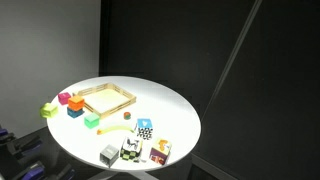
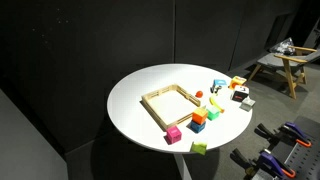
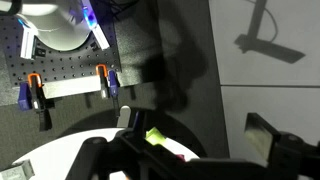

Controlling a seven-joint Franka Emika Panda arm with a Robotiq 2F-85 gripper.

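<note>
My gripper stands open in the wrist view, its dark fingers spread wide at the bottom, with nothing held between them. Below it lies the edge of the round white table. A yellow-green block (image 2: 199, 147) sits at the table's near edge, partly visible in the wrist view. Close by are a pink cube (image 2: 173, 134) and an orange cube (image 2: 199, 115), which appears stacked on a blue cube (image 2: 197, 127). A green cube (image 1: 92, 120) and a yellow banana-shaped piece (image 1: 116, 129) lie toward the middle. Neither exterior view shows the gripper clearly.
A shallow wooden tray (image 1: 106, 99) looks empty. Along the other side stand a blue-and-white cube (image 1: 144, 128), a checkered cube (image 1: 131, 149), a patterned orange cube (image 1: 160, 151) and a grey cube (image 1: 109, 155). A small red round object (image 2: 199, 94) lies near the tray. Bare tabletop surrounds the tray only in part, as blocks stand close beside it.
</note>
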